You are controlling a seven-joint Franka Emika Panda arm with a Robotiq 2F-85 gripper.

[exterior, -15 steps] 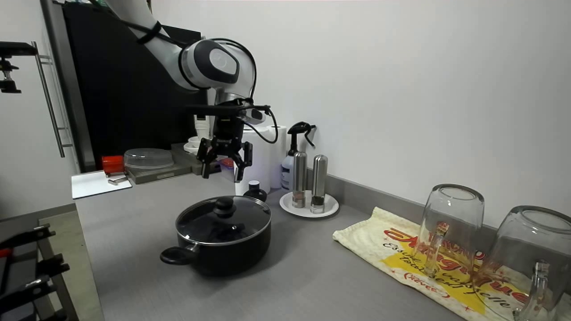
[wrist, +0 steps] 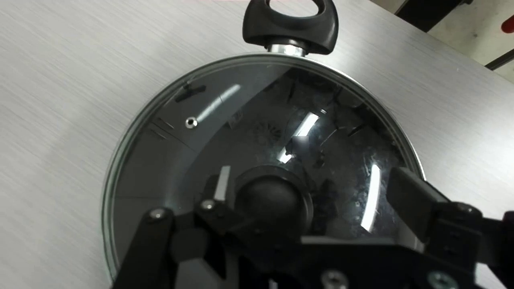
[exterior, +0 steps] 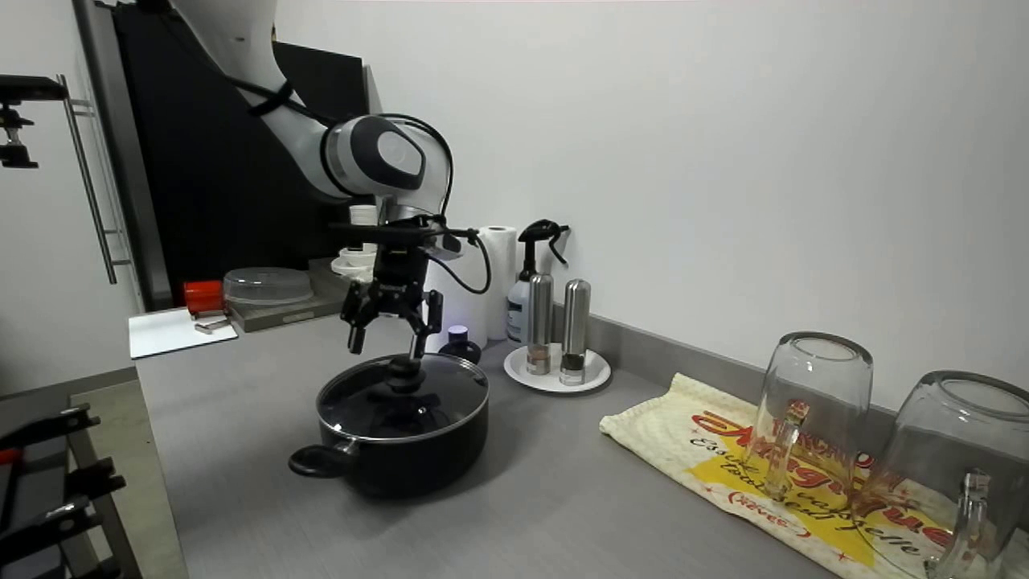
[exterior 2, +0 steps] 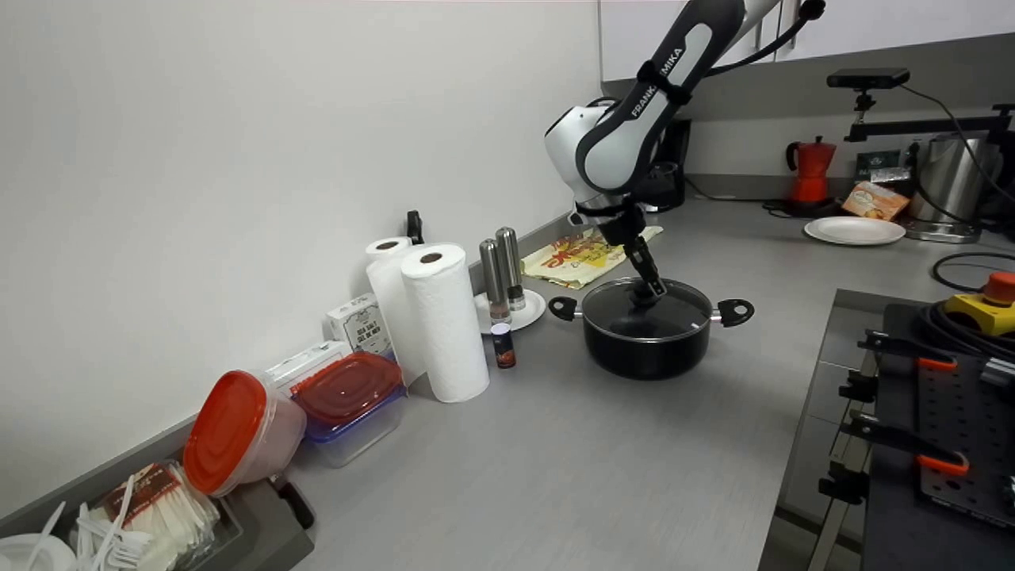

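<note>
A black pot (exterior: 424,461) with two side handles stands on the grey counter under a glass lid (exterior: 448,391) with a black knob (exterior: 404,376). My gripper (exterior: 387,346) points down over the lid, open, with a wide gap between its fingers. In the wrist view the round knob (wrist: 270,200) shows between the two fingers, much closer to the left finger (wrist: 221,183) than to the right one. Part of the knob and the lid's near side are hidden behind the gripper there. Whether a finger touches the knob, I cannot tell.
Behind the pot, two metal mills (exterior: 575,333) stand on a white plate (exterior: 598,376), with a small dark bottle (exterior 2: 503,346) close by. Paper towel rolls (exterior 2: 444,323) stand along the wall. Glass mugs (exterior: 813,415) rest on a cloth (exterior: 704,453). The front counter is clear.
My gripper has come down and slightly left in exterior view 1, from well above the lid to around knob height. The pot and lid have not moved.
</note>
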